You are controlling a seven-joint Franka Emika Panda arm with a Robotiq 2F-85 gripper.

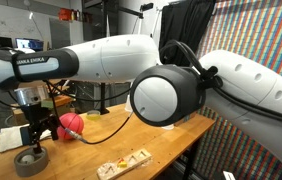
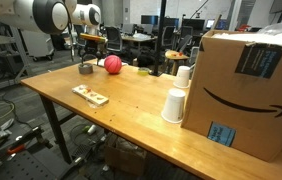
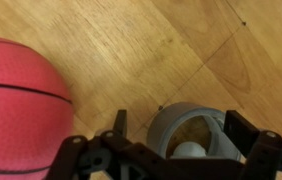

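Note:
A round grey bowl-like container [image 1: 31,161] sits on the wooden table near its left end, with something pale [image 3: 189,150] inside it. My gripper [image 1: 37,138] is pointed down just above this container. In the wrist view the fingers [image 3: 120,122] stand wide apart, one on each side of the container's opening, so the gripper is open. Nothing is clamped between them. Whether the fingertips touch the rim cannot be made out. Close by is a red ball [image 3: 21,110] with dark seams, also visible as a red ball [image 2: 113,64] in the second exterior view.
A pale wooden block with small pieces [image 2: 90,95] lies near the table's front edge. White cups [image 2: 173,105] and a large cardboard box [image 2: 243,95] occupy the far end. A white cloth [image 1: 19,137] lies behind the container. Mid-table is mostly bare.

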